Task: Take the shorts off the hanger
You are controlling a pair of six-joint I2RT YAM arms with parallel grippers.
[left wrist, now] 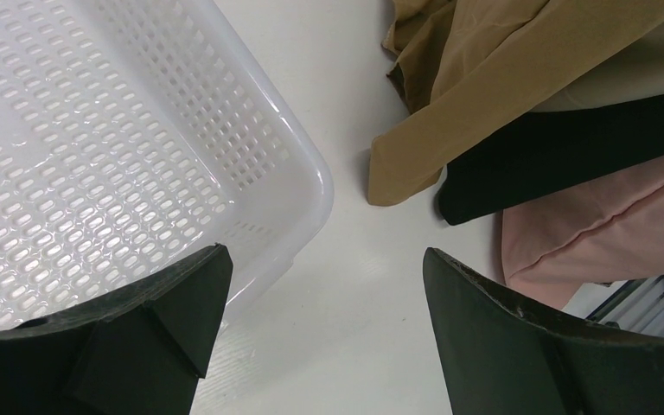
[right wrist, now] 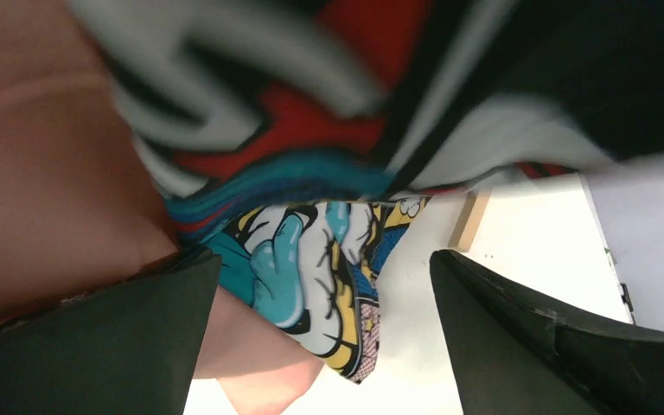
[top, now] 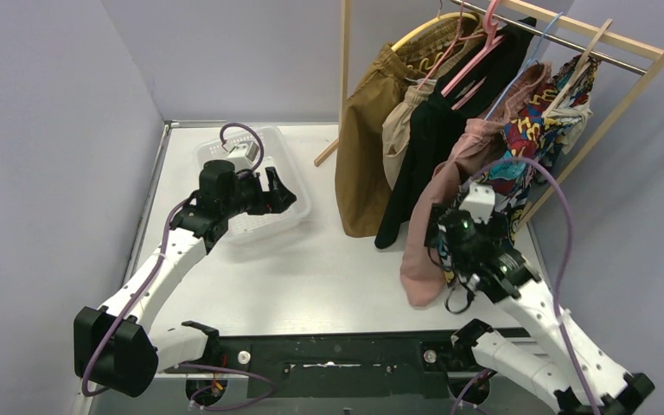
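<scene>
Patterned shorts (top: 529, 138) in red, blue and yellow hang at the right end of the rack from a pale wooden hanger (top: 581, 67). My right gripper is open in front of their lower part, its tips hidden by the arm in the top view. In the right wrist view the patterned cloth (right wrist: 303, 268) fills the upper middle, blurred and close, while the right gripper shows its fingers wide apart on either side. Over the white basket (top: 296, 183), my left gripper (top: 277, 192) stands open with nothing between its fingers.
Pink trousers (top: 450, 194) hang right beside the shorts, close to the right arm. Black (top: 428, 130), beige and brown garments (top: 367, 147) follow leftward. The rack's wooden leg (top: 601, 143) is to the right. The table's front middle is clear.
</scene>
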